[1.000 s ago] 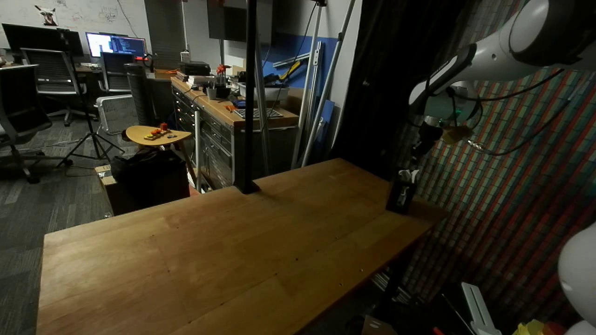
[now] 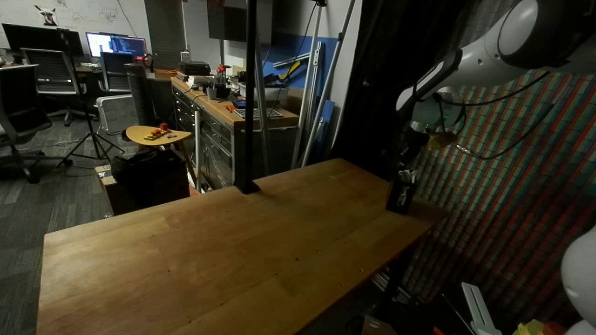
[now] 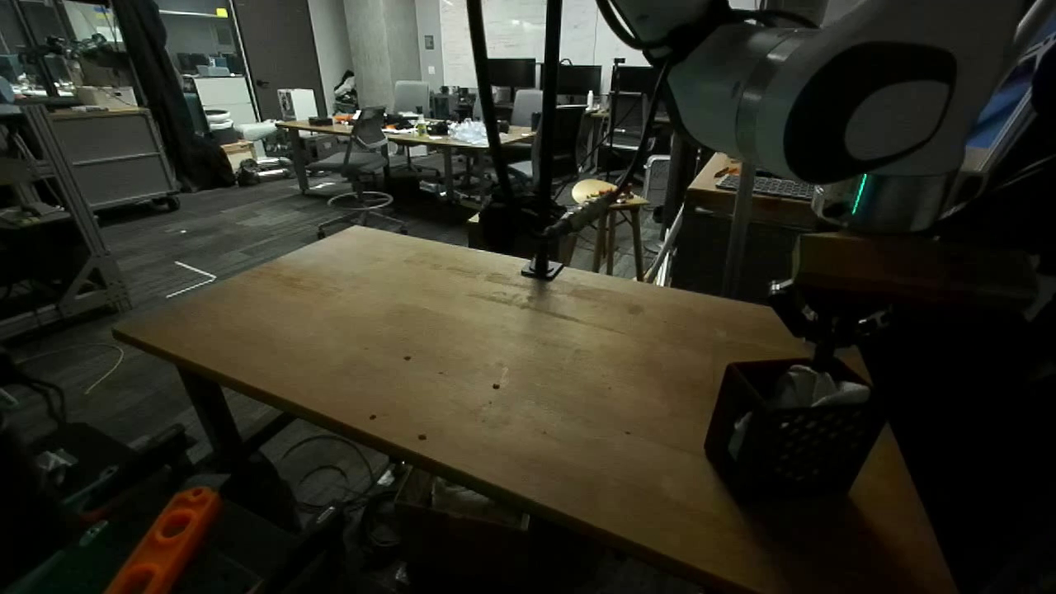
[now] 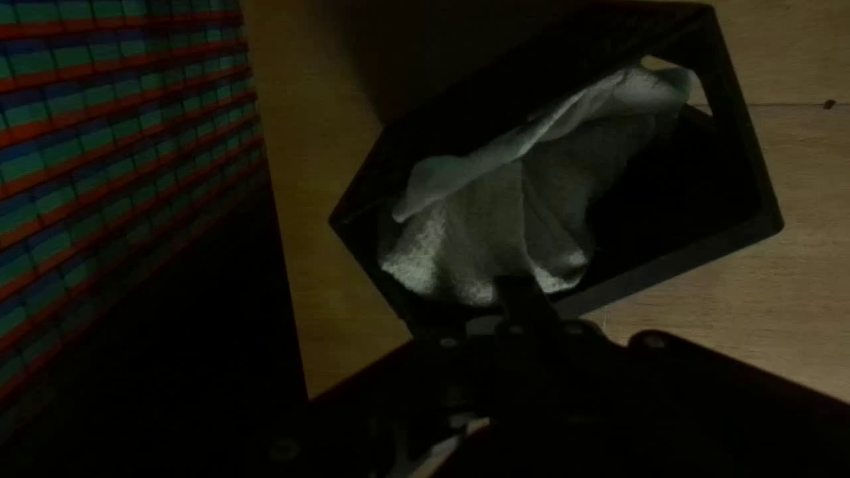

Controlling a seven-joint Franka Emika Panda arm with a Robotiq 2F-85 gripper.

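A black basket (image 3: 792,450) with holes in its sides stands upright at the table's right end. Inside it lies a crumpled pale cloth (image 4: 486,227), bunched along one side and showing just above the rim in exterior view 2. My gripper points down over the basket, its fingers shut, with the tips close to the cloth's edge. Darkness around the fingers hides whether any cloth is pinched between them. From the side, the gripper (image 3: 823,355) reaches the basket's opening.
Most of the wooden table (image 2: 223,251) is bare. A black post (image 3: 542,267) rises from its far edge. A patterned curtain (image 4: 119,119) hangs past the table's end, close to the arm.
In exterior view 1 the arm and gripper have shifted left and the fingers have come down closer to the basket. The basket stands where it was.
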